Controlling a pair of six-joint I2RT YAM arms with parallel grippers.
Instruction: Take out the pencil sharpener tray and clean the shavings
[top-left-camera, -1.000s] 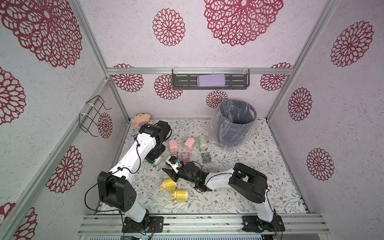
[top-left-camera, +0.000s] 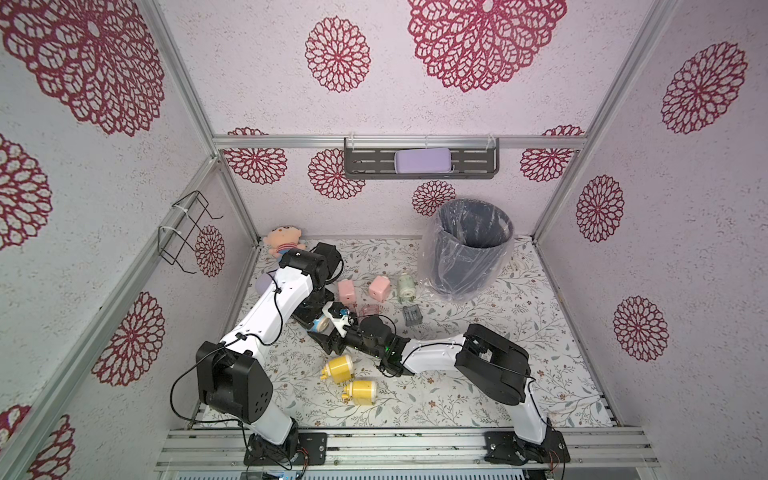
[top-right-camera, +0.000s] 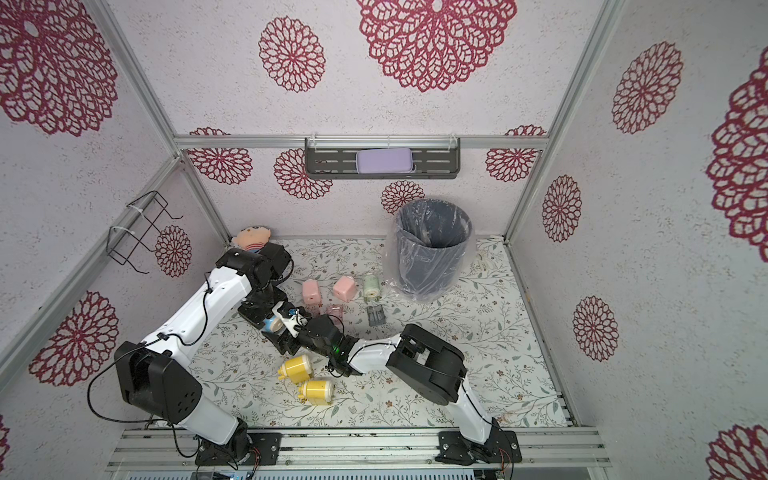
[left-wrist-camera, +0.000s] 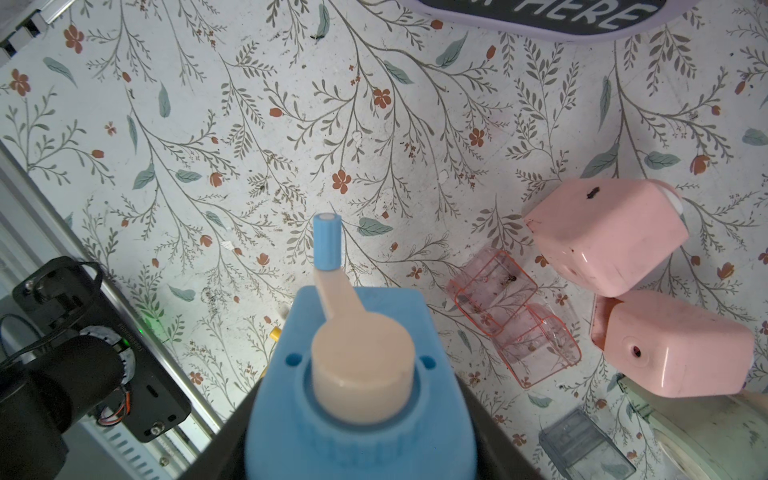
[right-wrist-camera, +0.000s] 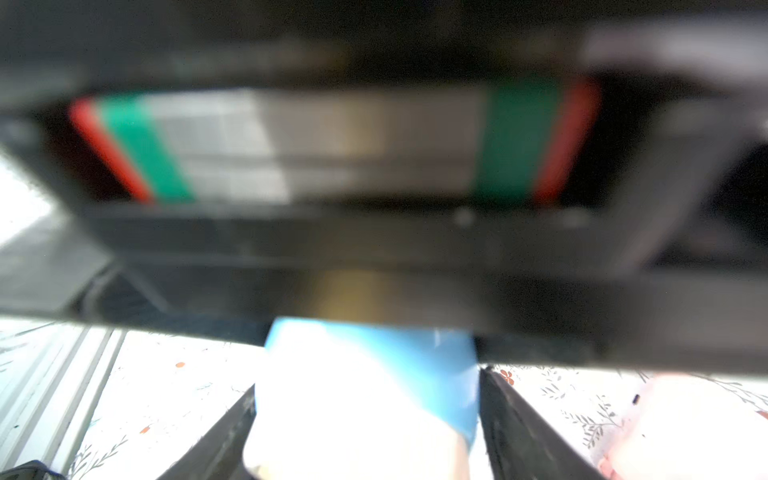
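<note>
A blue pencil sharpener (left-wrist-camera: 280, 416) with a pale crank hangs above the table at the left, and my left gripper is shut on it. From the right, my right gripper reaches to the same sharpener. Its fingers (right-wrist-camera: 502, 424) stand open on either side of the sharpener's blue-and-pale end; whether they touch it, I cannot tell. The left gripper's black body fills the upper right wrist view, so the tray's state is unclear. In the top left view, the sharpener is mostly covered by both grippers. A lined grey bin (top-left-camera: 460, 272) stands at the back right.
Pink sharpeners (top-left-camera: 345, 290) and a green one (top-left-camera: 406, 286) stand behind the grippers. Clear pink trays (left-wrist-camera: 496, 292) and a grey tray (top-left-camera: 412, 314) lie nearby. Two yellow sharpeners (top-left-camera: 361, 392) lie in front. The table's right side is open.
My right gripper has moved left and slightly up in the top left view, from just beside the blue sharpener to around its end. The left arm has barely moved.
</note>
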